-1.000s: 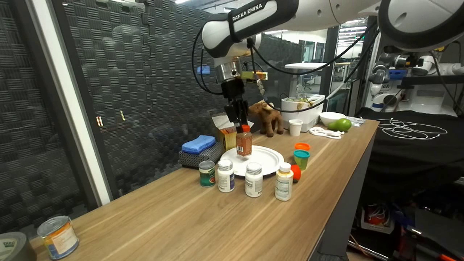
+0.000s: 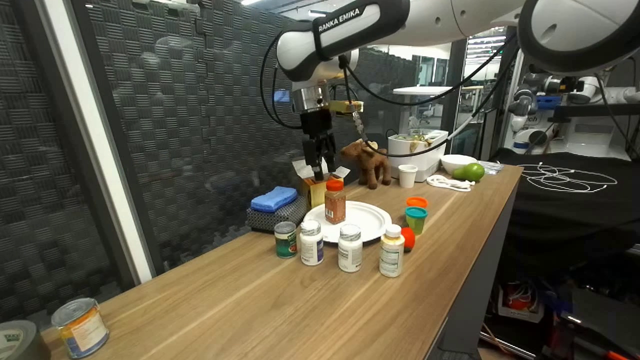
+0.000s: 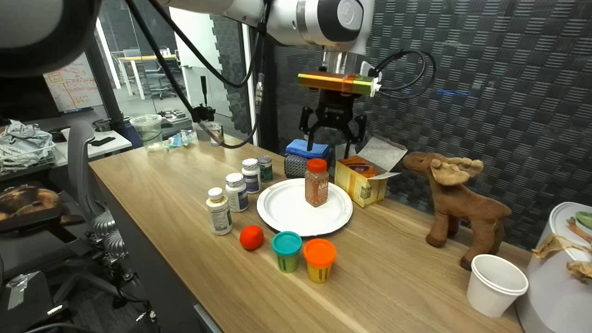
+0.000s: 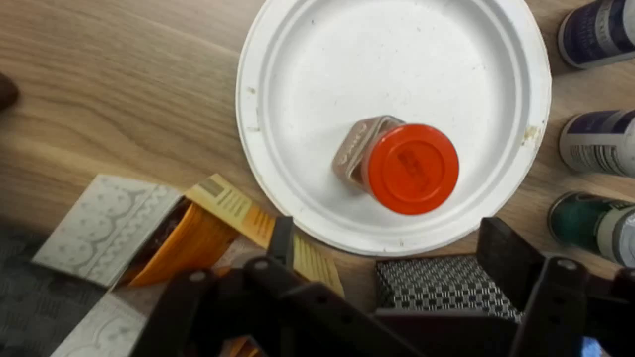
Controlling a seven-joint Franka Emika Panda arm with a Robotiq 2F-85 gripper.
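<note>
A clear bottle with a red lid (image 3: 317,188) and reddish-brown contents stands upright on the white plate (image 3: 272,213). My gripper (image 3: 328,150) hangs above and behind it, fingers spread, with nothing between them. From the wrist, the red lid (image 4: 413,169) lies ahead of the gap between the two fingertips, clear of both. In exterior view 1 the gripper (image 2: 324,173) is just above and to the left of the bottle (image 2: 335,207), near the open yellow box (image 2: 316,193).
White pill bottles (image 2: 349,248) and a green can (image 2: 285,239) line the plate's front. A patterned box with a blue cloth (image 2: 274,199) sits left. Play-dough tubs (image 3: 319,260), a red ball (image 3: 251,237) and a plush moose (image 3: 466,208) stand nearby. The front table is clear except for a can and a roll of tape at the left.
A second ago the bottle hung slightly above the plate in the gripper. Now it rests on the plate, let go, and the gripper has opened and shifted left and back.
</note>
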